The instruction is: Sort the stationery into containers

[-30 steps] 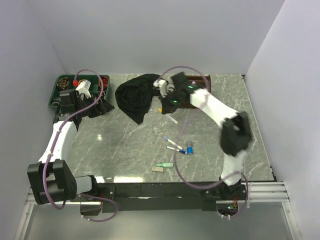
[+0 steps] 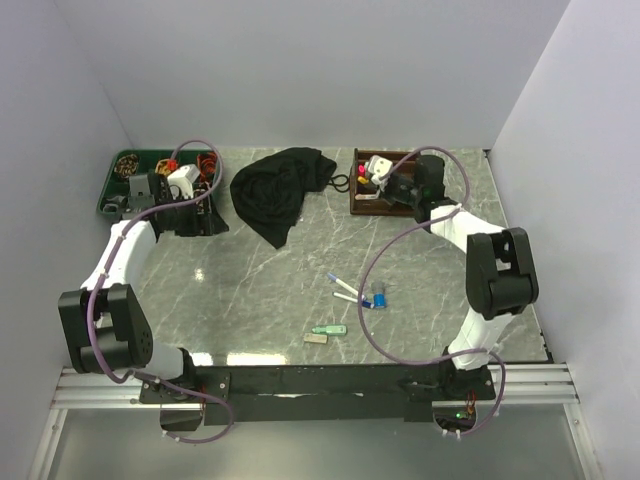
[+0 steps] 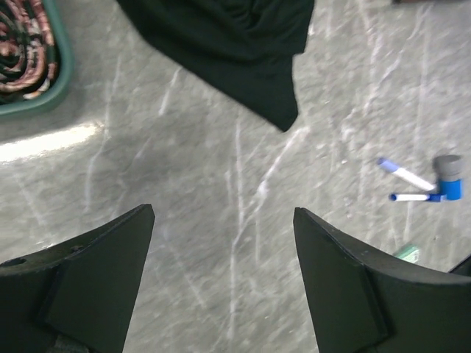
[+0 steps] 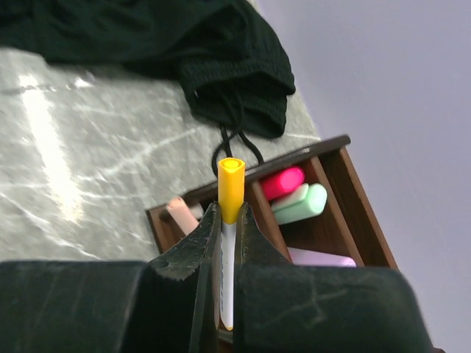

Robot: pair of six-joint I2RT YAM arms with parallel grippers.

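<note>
My right gripper is shut on a yellow-capped white marker [image 4: 231, 184], held upright over the wooden box [image 2: 355, 180], which holds a pink marker [image 4: 280, 183], a mint one [image 4: 302, 209] and others. My left gripper is part open and empty, beside the green tray [image 2: 110, 198] of coiled items. On the table lie two markers [image 3: 405, 174] [image 2: 345, 298], a blue-and-grey bottle [image 3: 449, 184], a green item [image 2: 329, 330] and a tan block [image 2: 315, 338].
A black cloth bag [image 2: 275, 190] lies at the back middle, with cords near the box. The middle and front left of the table are clear.
The right arm has moved right with the yellow-capped marker, from the table's middle to over the box. The left gripper has shifted slightly at the green tray.
</note>
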